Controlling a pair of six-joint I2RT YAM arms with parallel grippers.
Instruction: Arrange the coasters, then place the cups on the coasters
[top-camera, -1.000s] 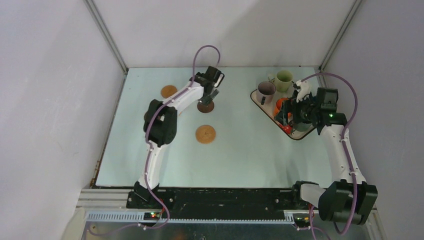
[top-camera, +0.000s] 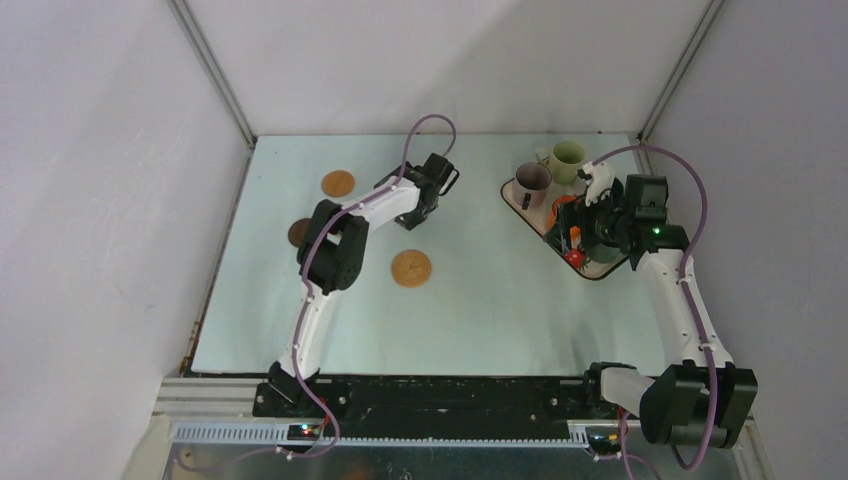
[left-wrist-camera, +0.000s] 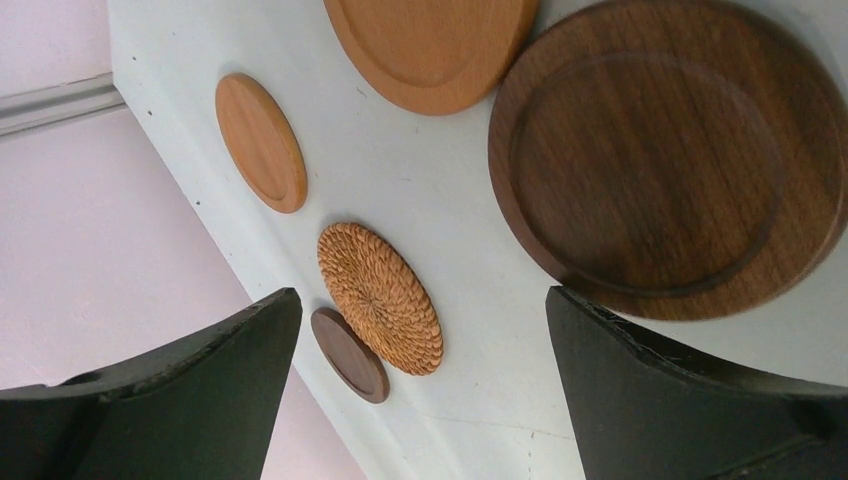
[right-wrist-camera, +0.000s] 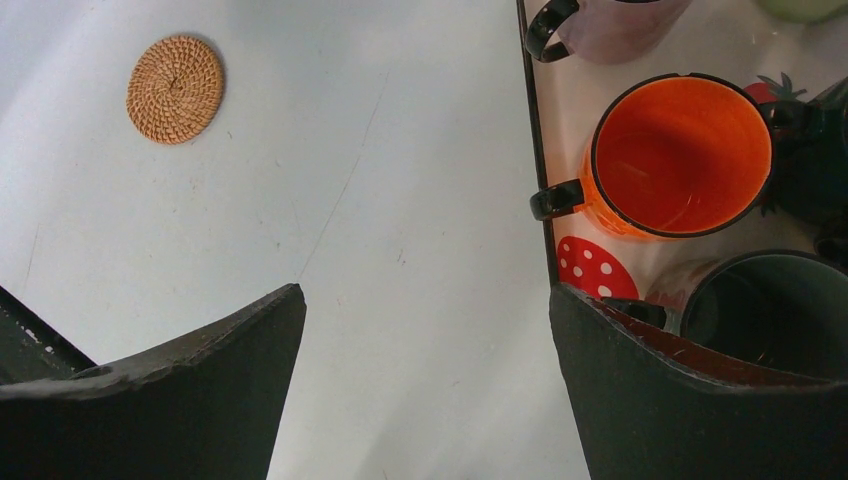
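Observation:
My left gripper stands open low over several coasters: a dark wooden one (left-wrist-camera: 670, 160), a lighter wooden one (left-wrist-camera: 425, 40), and a woven one (left-wrist-camera: 378, 298), with nothing between its fingers. My right gripper is open beside the left edge of a tray of cups. In the right wrist view these include an orange cup (right-wrist-camera: 678, 160) with black handles, a pink cup (right-wrist-camera: 630, 25) and a dark cup (right-wrist-camera: 760, 310). A woven coaster (right-wrist-camera: 175, 88) lies on the table left of the tray.
The tray (top-camera: 520, 215) fills the table's back right, with a green mug (top-camera: 566, 160) at its back. The front of the table (top-camera: 480, 310) is clear. Walls close in the left, back and right sides.
My left gripper has moved right and slightly toward the front over the dark coaster, which it now mostly covers in the top view. The right arm has barely shifted.

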